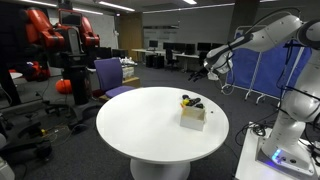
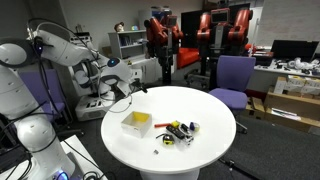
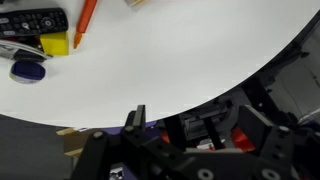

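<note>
My gripper (image 1: 201, 73) hangs well above the far side of the round table, clear of everything on it. In the wrist view its dark fingers (image 3: 135, 125) stand wide apart, with nothing between them. A cream open-topped box (image 2: 136, 124) sits on the white table. Next to it lies a cluster of small things (image 2: 179, 132). From above, that cluster shows an orange pen-like stick (image 3: 86, 20), a yellow piece (image 3: 55, 44), a black remote-like object (image 3: 32, 20) and a dark blue rounded item (image 3: 28, 70). The box looks empty.
Much of the round table (image 1: 135, 115) is bare. A small dark item (image 2: 156, 151) lies alone near its edge. A purple chair (image 2: 233, 78) stands beyond the table, with a red and black robot (image 1: 75, 50) behind.
</note>
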